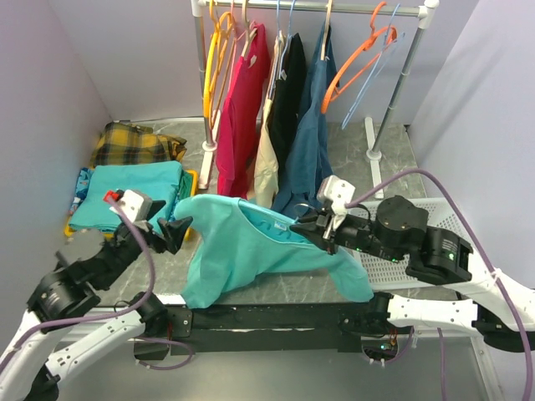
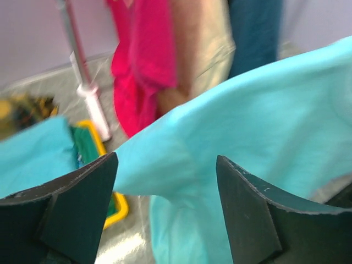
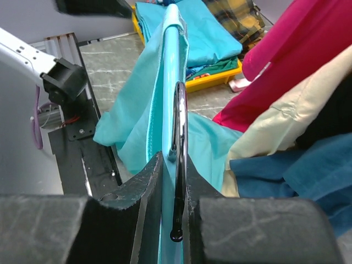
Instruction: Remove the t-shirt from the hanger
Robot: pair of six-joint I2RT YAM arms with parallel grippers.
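Note:
A turquoise t-shirt [image 1: 242, 251] is stretched across the front of the table. My right gripper [image 1: 305, 224] has its fingers around the shirt's neck edge, with a turquoise hanger and its metal hook [image 3: 179, 165] lying between the fingers in the right wrist view. My left gripper [image 1: 174, 224] stands open at the shirt's left end; in the left wrist view the cloth [image 2: 159, 159] sits beyond its fingertips, and I cannot tell any contact.
The rack holds red, cream, black and blue garments and empty orange hangers [image 1: 351, 67]. A yellow bin of folded clothes [image 1: 125, 192] is at left, a white basket [image 1: 393, 267] at right.

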